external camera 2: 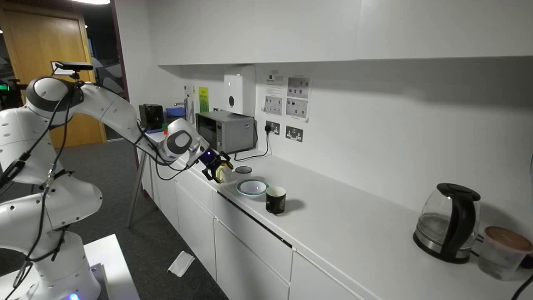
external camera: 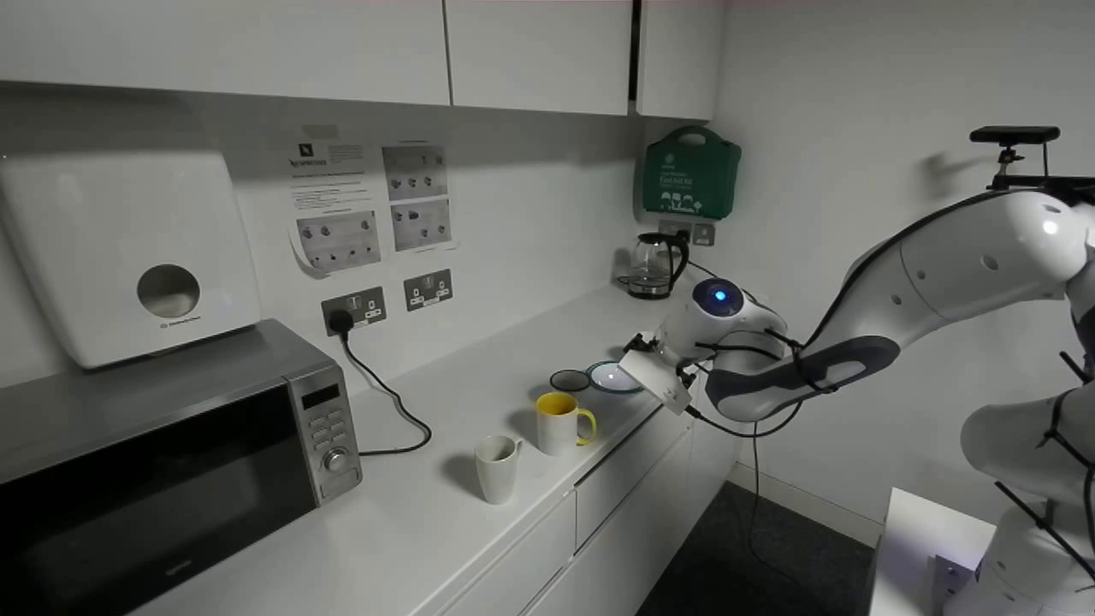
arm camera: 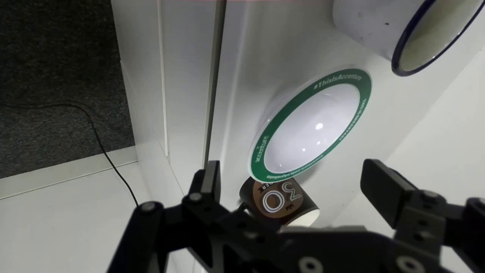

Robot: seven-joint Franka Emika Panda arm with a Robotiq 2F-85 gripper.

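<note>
In the wrist view my gripper is open, its two dark fingers spread wide with nothing held between them. Past the fingertips is a white bowl (arm camera: 313, 127) with a green printed rim, upright on the counter. Beyond the bowl, partly covered by it and by the gripper, is a black mug (arm camera: 282, 200) with a brown printed badge. An enamel mug (arm camera: 373, 22) with a dark blue rim stands at the upper right of that view. In exterior view 1 the arm's wrist partly covers the bowl (external camera: 613, 378) and hides the black mug.
A yellow-lined mug (external camera: 557, 426) and a white mug (external camera: 497, 470) stand nearer the microwave (external camera: 318, 431). At the counter's far end is a glass kettle (external camera: 651, 269). Between the black mug (external camera 2: 275, 201) and the kettle, the counter (external camera 2: 349, 220) is clear.
</note>
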